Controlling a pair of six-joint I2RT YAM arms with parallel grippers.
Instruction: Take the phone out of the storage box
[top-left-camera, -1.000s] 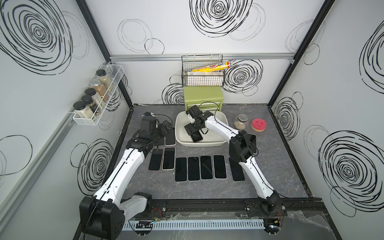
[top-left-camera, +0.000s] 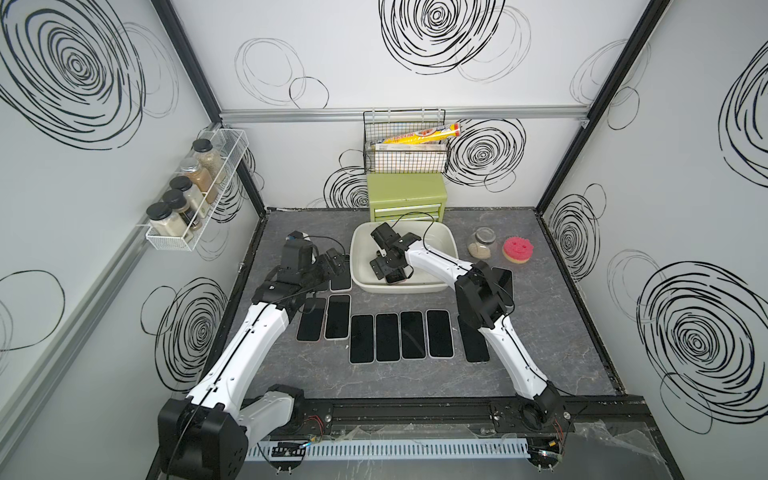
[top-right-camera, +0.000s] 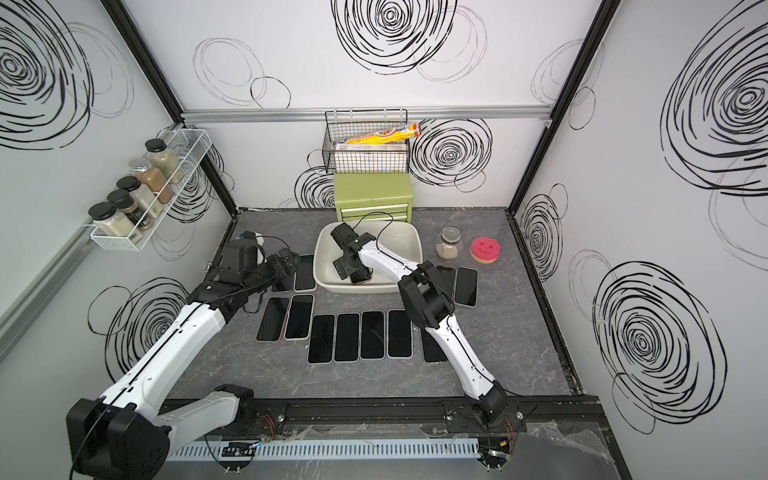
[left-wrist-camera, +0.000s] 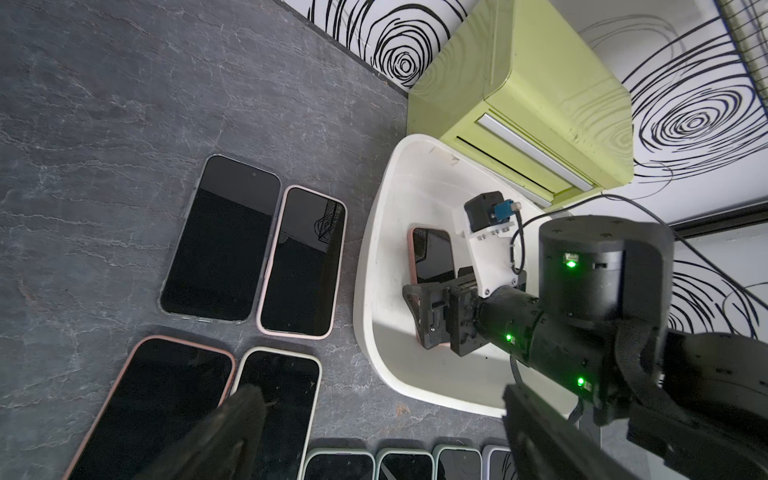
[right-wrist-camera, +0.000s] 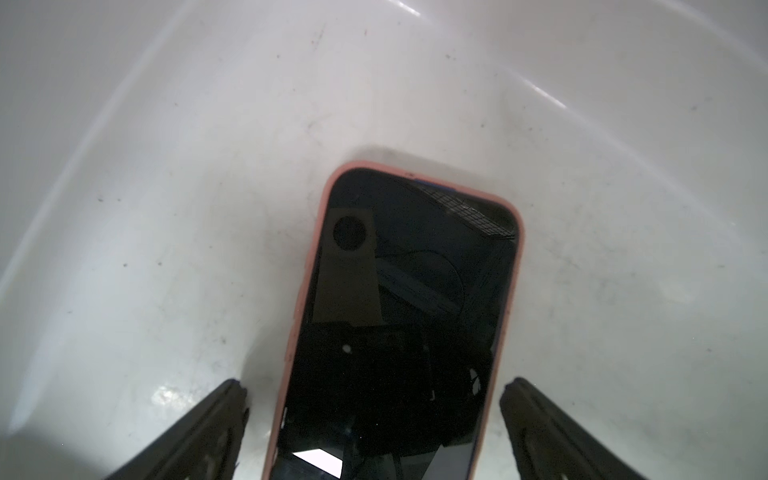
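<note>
A phone in a pink case (right-wrist-camera: 400, 304) lies on the floor of the white storage box (top-left-camera: 358, 248), screen up. My right gripper is down inside the box, open, one finger beside each long side of the phone. My left gripper hangs open over the table left of the box, above phones; its fingers show blurred in the left wrist view.
Several phones (top-left-camera: 387, 336) lie in front of and beside the box. A green drawer cabinet (top-left-camera: 406, 192) stands behind it, with a glass jar (top-left-camera: 483, 244) and a pink sponge (top-left-camera: 517, 249) to the right. A spice rack (top-left-camera: 196, 192) hangs on the left wall.
Over the last second my right arm has moved slightly down into the box over the phone. My left arm has shifted very little.
</note>
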